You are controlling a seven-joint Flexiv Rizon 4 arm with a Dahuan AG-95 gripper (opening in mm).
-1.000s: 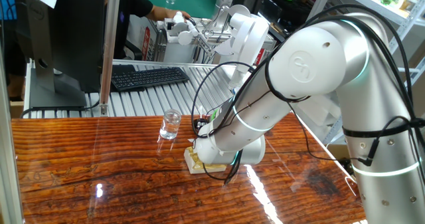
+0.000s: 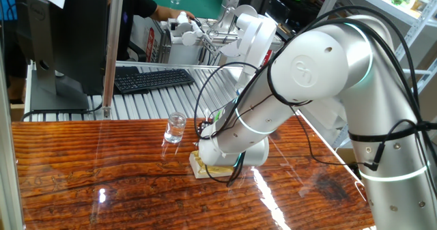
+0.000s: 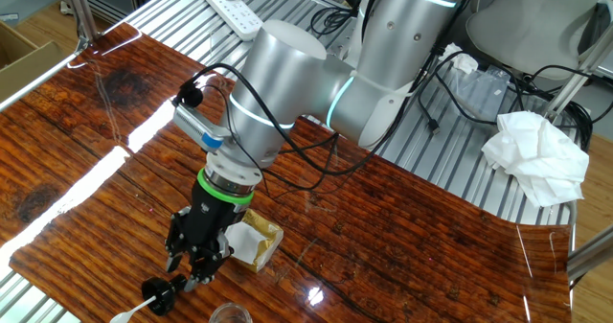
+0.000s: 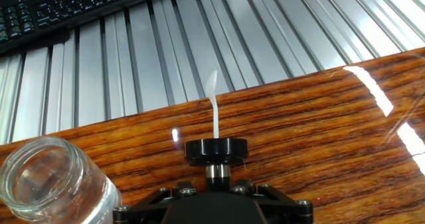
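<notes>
My black gripper (image 3: 184, 275) points down near the table's edge in exterior view 2. Just off its fingertips is a black disc (image 3: 159, 295) with a white spoon (image 3: 129, 315) on its far side. In the wrist view, the disc (image 4: 216, 151) has a silver and black stem (image 4: 218, 175) reaching back to the gripper, and the spoon (image 4: 214, 103) extends past it. Whether the fingers close on the stem cannot be made out. A clear glass jar (image 4: 50, 181) stands to the left in that view, apart from the gripper. The arm hides the gripper in exterior view 1.
A small cream-and-gold box (image 3: 261, 243) lies on the glossy wooden table (image 2: 89, 168), beside the gripper. In exterior view 1 the jar (image 2: 175, 127) stands left of the arm, and a keyboard (image 2: 153, 80) lies beyond the table edge. The table's left part is clear.
The arm's lower end has shifted slightly left in exterior view 1, covering more of the dark object behind it. Jar and box have stayed put.
</notes>
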